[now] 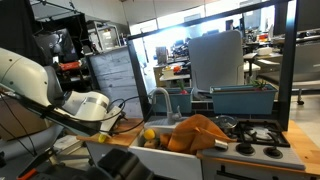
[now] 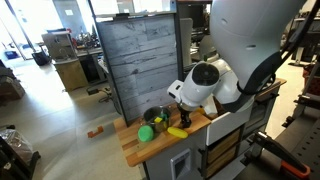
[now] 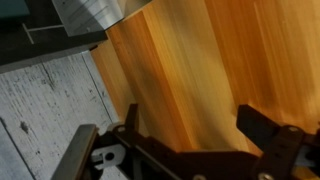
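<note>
My gripper is open over bare wooden counter (image 3: 175, 65), its two dark fingers well apart and nothing between them in the wrist view. In exterior view 2 the gripper (image 2: 185, 117) is low by the counter, close to a yellow object (image 2: 178, 132); whether they touch cannot be told. A dark pot (image 2: 156, 115) stands to the left there, a green round object (image 2: 146, 132) in front of it. From exterior view 1, the white arm hides most of these things, with a bit of yellow (image 1: 102, 138) showing beneath it.
Right of the arm, an orange-brown cloth (image 1: 195, 133) lies over the sink (image 1: 150, 160), near a tall faucet (image 1: 168, 100). A gas stove (image 1: 258, 142) is farther right. A grey plank wall (image 2: 150, 65) bounds the counter's back.
</note>
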